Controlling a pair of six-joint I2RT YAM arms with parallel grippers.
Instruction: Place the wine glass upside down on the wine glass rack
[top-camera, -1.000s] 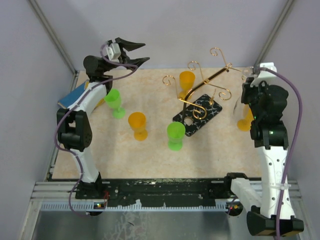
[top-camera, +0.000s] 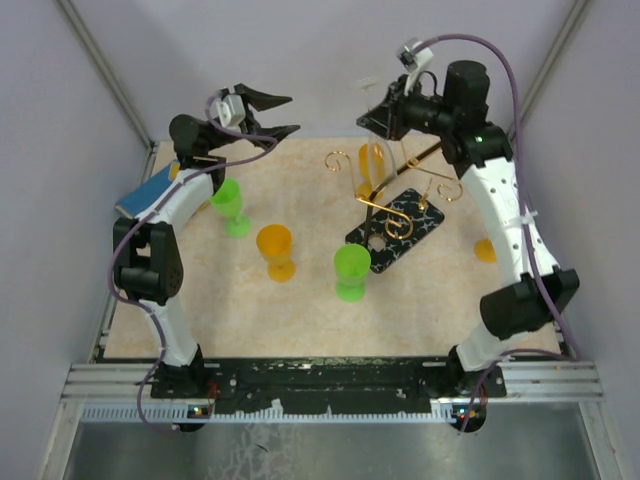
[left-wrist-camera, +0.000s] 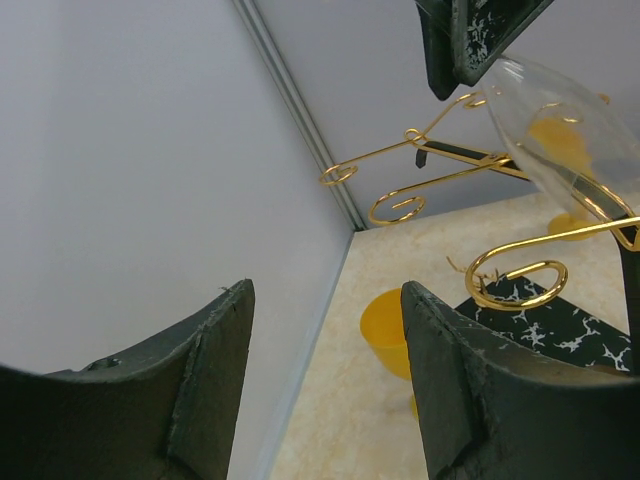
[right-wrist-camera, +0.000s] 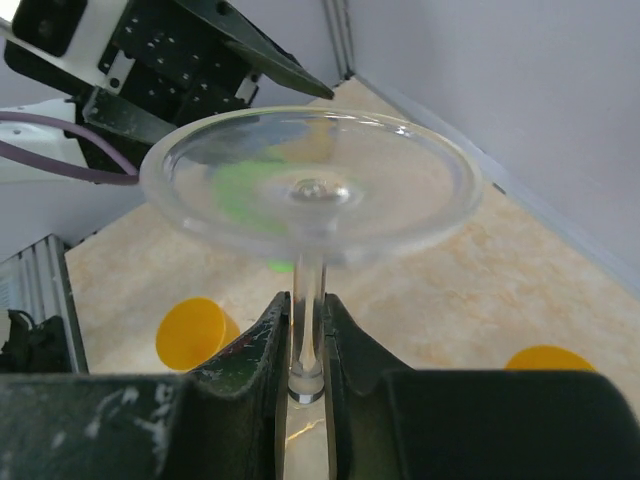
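Note:
My right gripper (top-camera: 385, 118) is shut on the stem of a clear wine glass (right-wrist-camera: 310, 200), held upside down, foot uppermost; its bowl (left-wrist-camera: 555, 130) hangs over the gold rack (top-camera: 380, 205), near its upper wires. Whether it touches them I cannot tell. The rack stands on a black marbled base (top-camera: 425, 230). My left gripper (top-camera: 285, 115) is open at the upper left, fingers apart and empty; in its own view the rack is ahead to the right.
Green goblets (top-camera: 351, 270) and orange goblets (top-camera: 277, 250) stand around the table. A blue object (top-camera: 145, 190) lies at the left edge. The middle left of the table (top-camera: 190, 300) has free room.
My right gripper has carried the glass up and leftward from the table's right side to over the rack. The left gripper has hardly moved.

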